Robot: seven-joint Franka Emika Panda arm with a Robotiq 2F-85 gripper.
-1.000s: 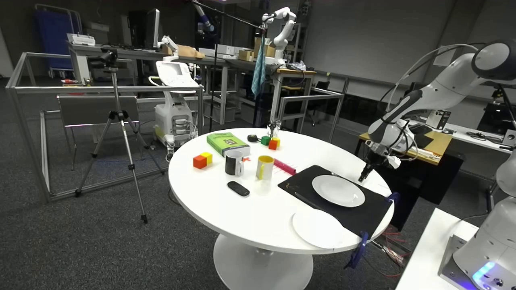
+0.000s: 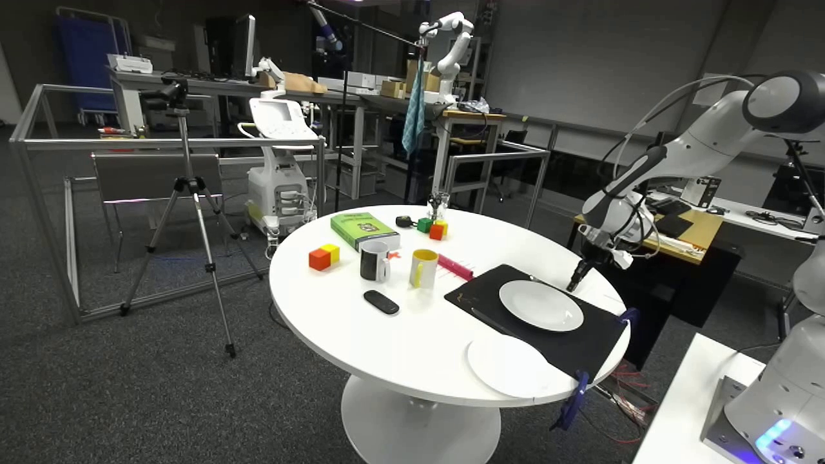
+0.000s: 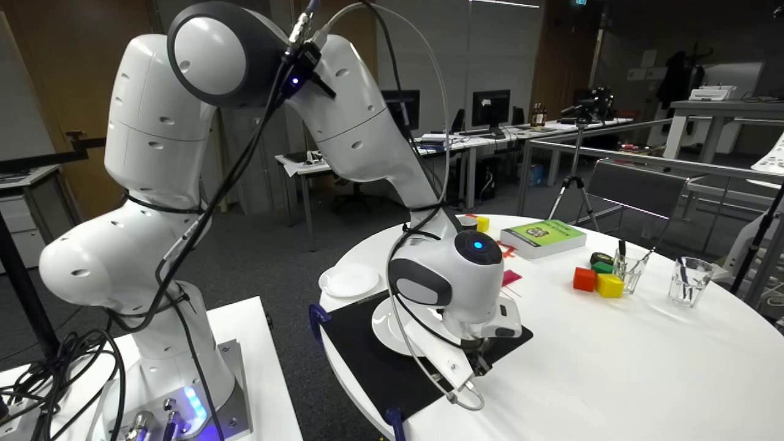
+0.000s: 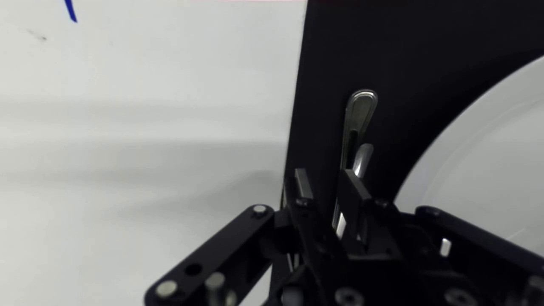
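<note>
In the wrist view my gripper is part open, with a gap between its two fingers and nothing seen held. Below it, on a black mat [image 4: 326, 76], lies a silver cutlery handle [image 4: 361, 112]. A second, shorter-looking shiny piece [image 4: 363, 159] lies close beside it. The right finger [image 4: 355, 186] covers part of both pieces; whether it touches them I cannot tell. A white plate [image 4: 489, 153] is to the right of the cutlery. From exterior view 1, my gripper [image 2: 572, 289] is low at the mat's far edge, beside the plate [image 2: 541, 305].
Another white plate [image 2: 506, 365] sits at the table's near side. Two mugs, a black one [image 2: 374, 261] and a yellow one [image 2: 423, 269], a green book [image 2: 363, 231] and coloured blocks [image 2: 437, 231] stand further off. Blue clamps [image 2: 572, 403] grip the table edge.
The gripper has shifted slightly left in exterior view 1, closer to the mat and plate. The plates and other table objects have not moved.
</note>
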